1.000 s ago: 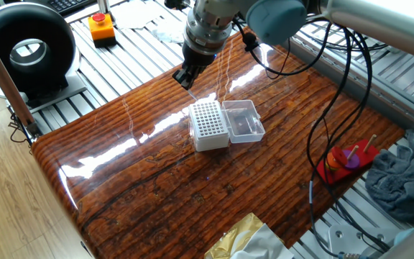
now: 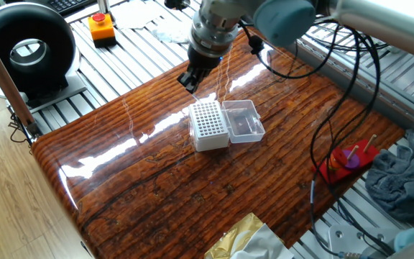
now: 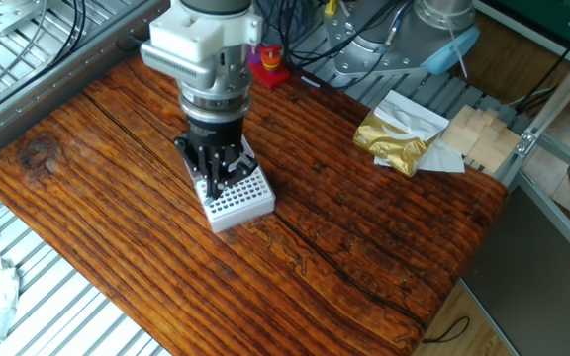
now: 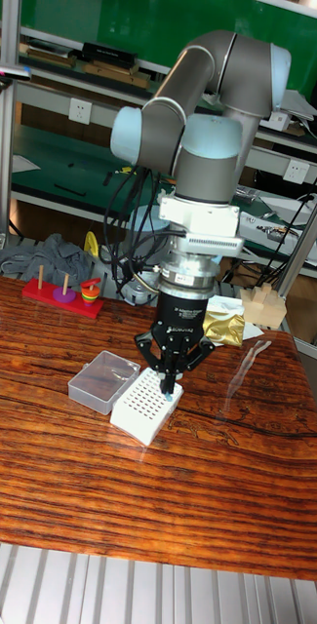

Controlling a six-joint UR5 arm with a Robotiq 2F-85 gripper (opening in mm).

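A white rack (image 2: pixel 209 126) with rows of round holes in its top stands on the wooden table. Its clear lid (image 2: pixel 243 122) lies open beside it, joined along one side. My gripper (image 2: pixel 190 88) is above the rack's far end in exterior view 1, its black fingers close together. A thin, pale, translucent piece like a pipette tip (image 2: pixel 195 97) sticks out below them toward the rack. In exterior view 3 a small bluish spot shows at the fingertips (image 4: pixel 169 379), just over the holes. Whether the piece touches a hole is too small to tell.
A red peg toy (image 2: pixel 348 162) sits on the table at its edge, and a grey cloth (image 2: pixel 407 180) lies past the edge. A gold packet (image 3: pixel 394 143) sits near one table corner, with wooden blocks (image 3: pixel 481 138) close by. Most of the tabletop is bare.
In exterior view 1 my gripper has shifted slightly to the right and a little down, with the thin piece still below it. Rack and lid have stayed put.
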